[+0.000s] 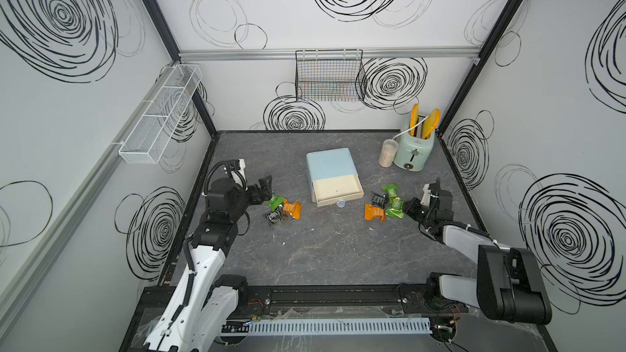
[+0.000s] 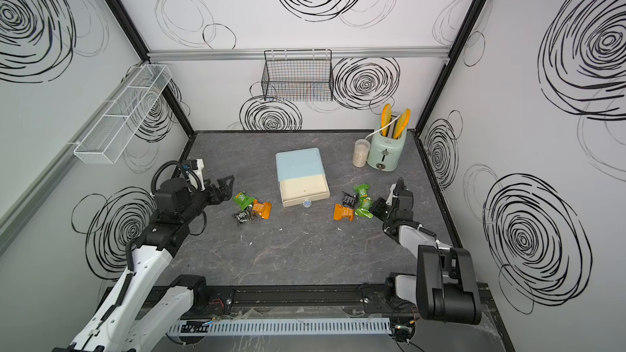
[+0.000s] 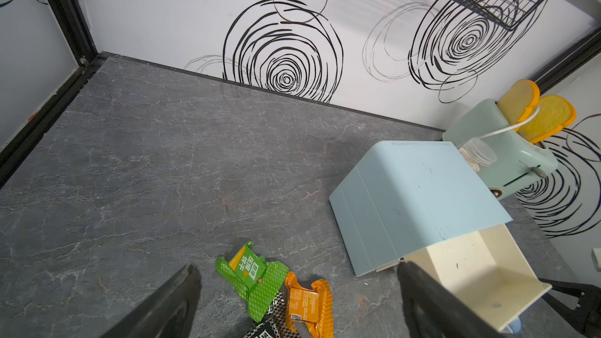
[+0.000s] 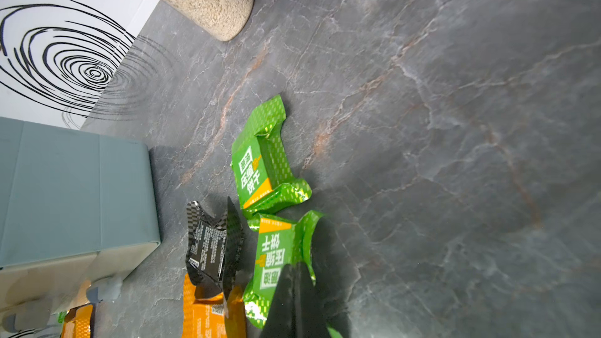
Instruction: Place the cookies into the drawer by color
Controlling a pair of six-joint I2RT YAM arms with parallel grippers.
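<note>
The blue box's cream drawer (image 1: 337,187) is pulled out toward the front, and its inside looks empty in the left wrist view. To its right lie two green cookie packs (image 4: 261,156), a black pack (image 4: 211,244) and an orange pack (image 4: 209,313), close together on the table. My right gripper is shut just over the nearer green pack, with nothing visible between its fingers. Left of the box, a green pack (image 3: 255,278), a black one (image 3: 272,322) and an orange one (image 3: 308,305) lie together. Above that group my left gripper stands open and empty.
A mint toaster (image 1: 413,151) with yellow slices and a jar of grains (image 1: 388,153) stand at the back right. A wire basket (image 1: 329,78) hangs on the back wall. The table's front middle and back left are clear.
</note>
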